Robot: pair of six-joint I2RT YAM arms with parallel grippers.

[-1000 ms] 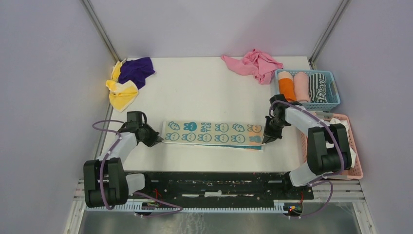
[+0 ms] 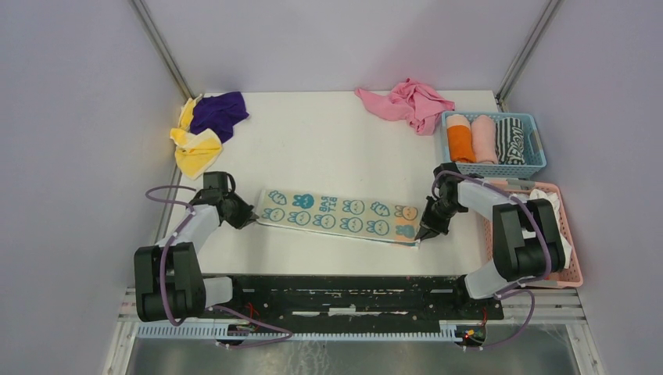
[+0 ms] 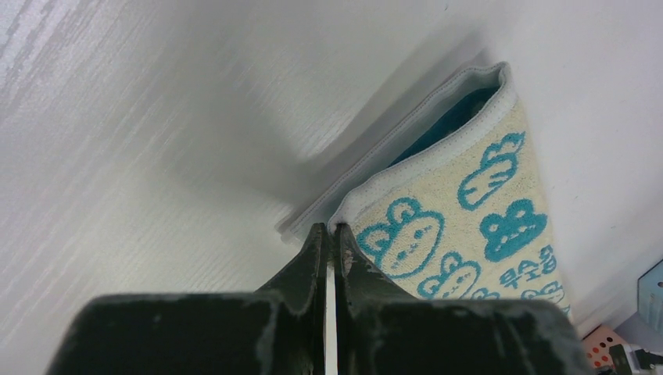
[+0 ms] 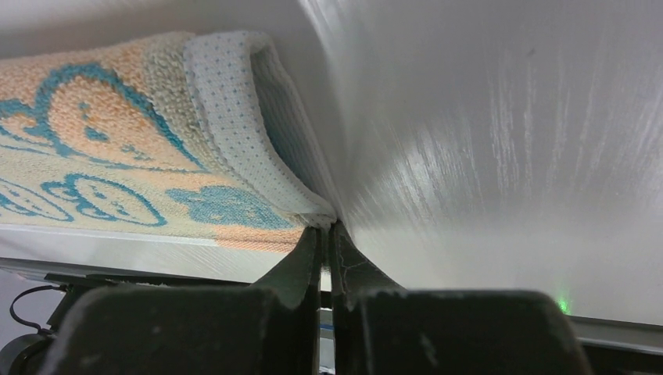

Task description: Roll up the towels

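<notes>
A cream towel with blue bunny prints (image 2: 332, 213) lies folded in a long strip across the middle of the table. My left gripper is shut on its left front corner, pinching the upper layer's edge; a lower layer shows beneath. Meeting the strip's right front corner is my right gripper. Its fingertips stand close together with the towel's white hem between them.
A blue basket (image 2: 492, 166) at the back right holds rolled towels, with a pink basket (image 2: 575, 266) in front of it. A pink towel (image 2: 410, 101), a purple towel (image 2: 219, 113) and a yellow towel (image 2: 195, 152) lie crumpled at the back. Between the strip and the pink towel the table is clear.
My right gripper has come toward the front edge, drawing the right end of the upper layer forward over the teal lower layer. Both grippers and the towel have shifted slightly left.
</notes>
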